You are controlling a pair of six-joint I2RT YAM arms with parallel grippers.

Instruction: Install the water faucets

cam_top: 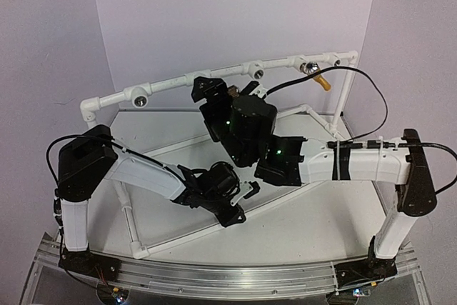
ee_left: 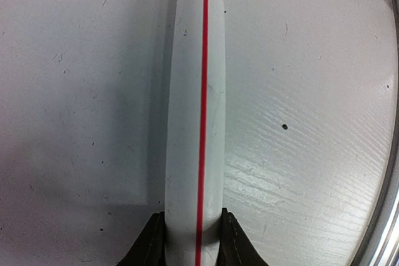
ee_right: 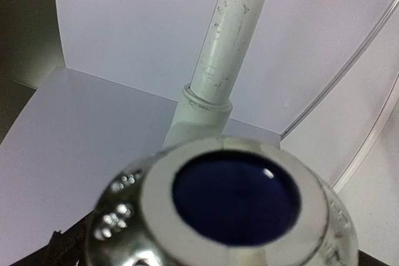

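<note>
A white pipe frame fills the table, its upper rail [cam_top: 164, 86] carrying several tee sockets. One faucet with an orange handle [cam_top: 323, 82] sits in a socket toward the right of that rail. Close under the right wrist camera is a chrome faucet knob with a dark blue cap [ee_right: 237, 197]; my right gripper [cam_top: 232, 89] is around it at the rail, fingers mostly hidden by the knob. Whether this faucet is seated in its tee is hidden. On the frame's front bottom pipe [ee_left: 194, 104], red-striped, my left gripper is shut, one finger against each side.
Empty-looking sockets show at the left end [cam_top: 140, 98], the middle [cam_top: 256, 71] and the right end [cam_top: 334, 59] of the rail. My right forearm [cam_top: 364, 161] crosses above the frame. The white table [cam_top: 335, 226] has free room at the front right.
</note>
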